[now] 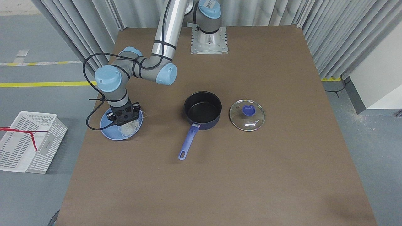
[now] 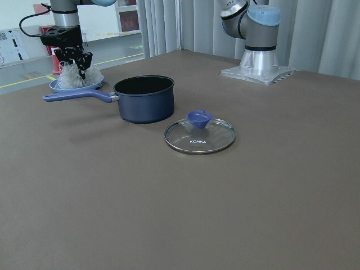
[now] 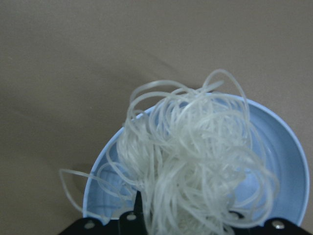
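Observation:
My black gripper (image 2: 79, 66) is down at a blue plate (image 1: 110, 133) heaped with translucent white noodle-like strands (image 3: 190, 156), at the left of the table. In the wrist view the strands fill the middle and cover the fingers, so its grip cannot be seen clearly. A dark blue saucepan (image 1: 202, 107) with a long blue handle (image 1: 188, 142) stands right of the plate. Its glass lid (image 2: 199, 139), with a blue knob (image 2: 198, 117), lies flat on the table beside the pan.
The brown table (image 1: 263, 177) is clear in front and at the right. The robot base (image 1: 209, 45) stands at the back. A white basket (image 1: 51, 147) with red cords is off the table at the left.

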